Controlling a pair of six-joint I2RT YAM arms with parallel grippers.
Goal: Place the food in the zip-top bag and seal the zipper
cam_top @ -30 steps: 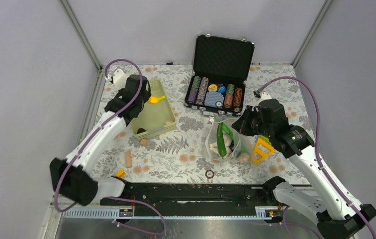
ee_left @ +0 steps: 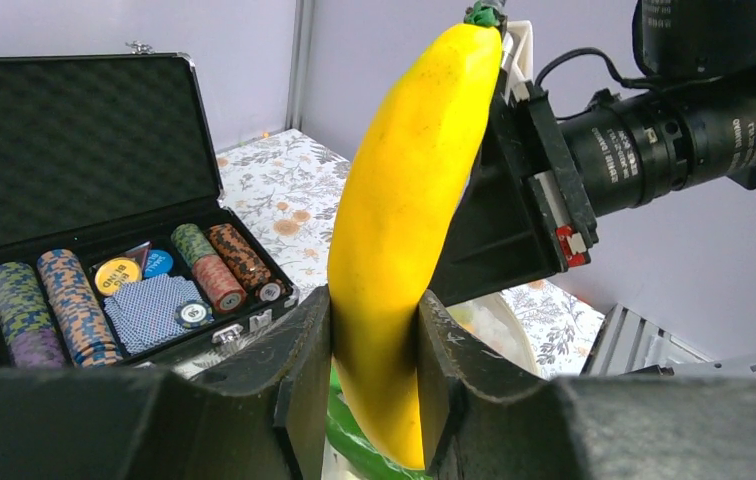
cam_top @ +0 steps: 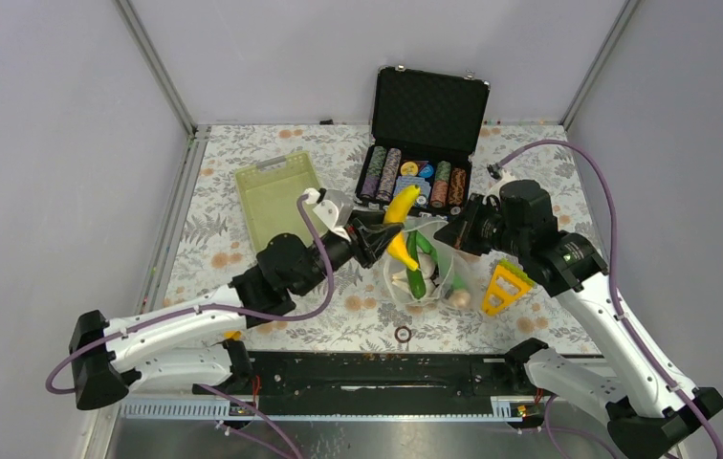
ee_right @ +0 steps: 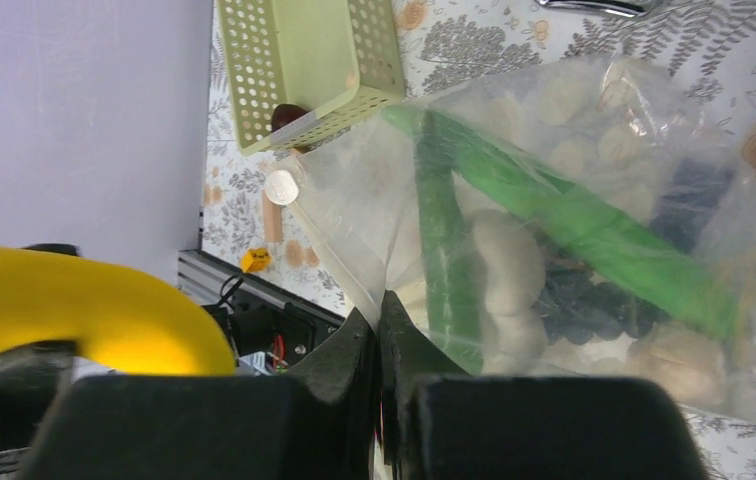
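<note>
A yellow banana (cam_top: 400, 208) is held upright in my left gripper, above the clear zip bag (cam_top: 401, 287), which holds cucumbers, pale round items and dark pieces. In the left wrist view the banana (ee_left: 404, 180) fills the middle and hides part of the other arm. My right gripper is shut on the bag's white zipper edge, and the bag (ee_right: 594, 150) spreads out beside it, with green cucumbers (ee_right: 574, 225) showing through the plastic.
A green basket (cam_top: 267, 191) sits at the left. An open case of poker chips (cam_top: 429, 110) stands behind the bag. A yellow tool (cam_top: 492, 296) lies right of the bag, and a small ring (cam_top: 403, 327) lies at the front.
My left gripper has carried the banana from over the basket rightward to above the bag. The right arm and bag have shifted slightly.
</note>
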